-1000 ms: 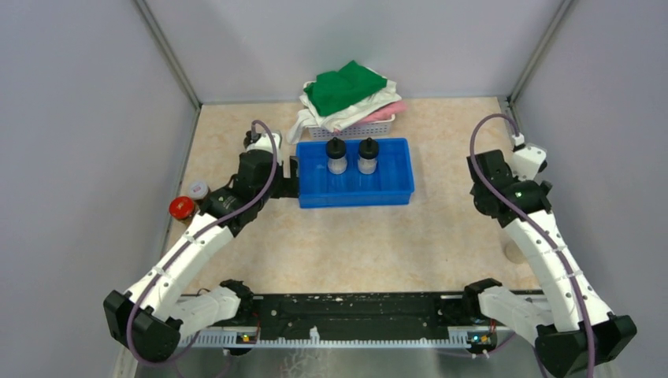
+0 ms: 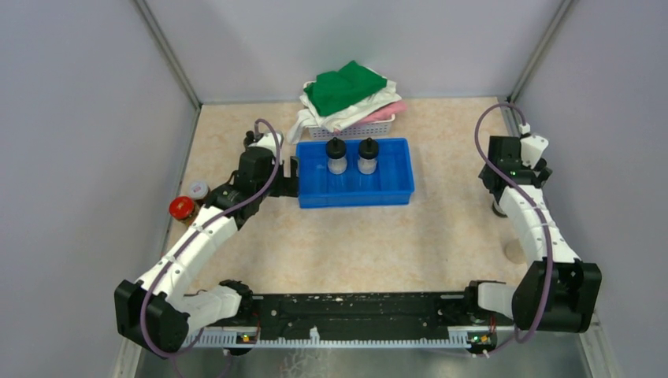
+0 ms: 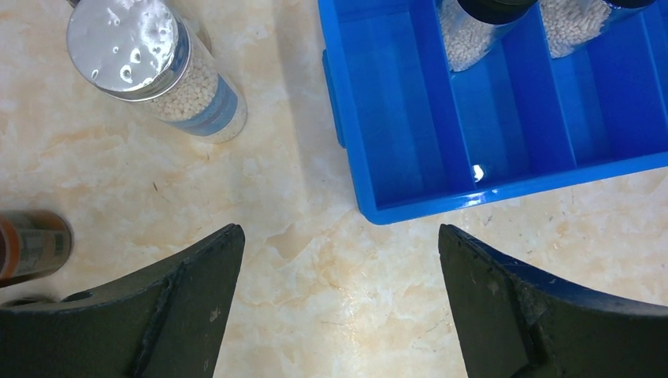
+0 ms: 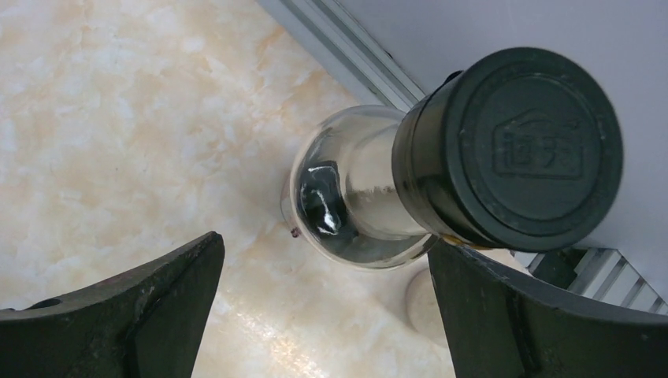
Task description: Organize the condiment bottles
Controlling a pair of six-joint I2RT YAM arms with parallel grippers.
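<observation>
The blue tray (image 2: pixel 354 198) holds two clear bottles with black lids, the left one (image 2: pixel 337 164) and the right one (image 2: pixel 367 164); its left compartment is empty in the left wrist view. My left gripper is open over bare table by the tray's near-left corner. A silver-lidded jar (image 3: pixel 197 90) stands left of the tray, and an orange-brown jar (image 3: pixel 35 246) farther left. My right gripper is open at the far right. Ahead of it stands a clear bottle with a dark lid (image 4: pixel 536 150), partly behind the right-hand finger, apart from the left-hand finger.
A red-lidded jar (image 2: pixel 183 208) stands at the left table edge. Behind the tray is a basket (image 2: pixel 317 132) piled with cloths. A pale round thing (image 2: pixel 514 252) sits near the right wall. The table's middle is clear.
My right arm has moved toward the back and slightly right, and a dark bottle base now shows beneath its gripper. The left arm has shifted only slightly. The tray's bottles have not moved.
</observation>
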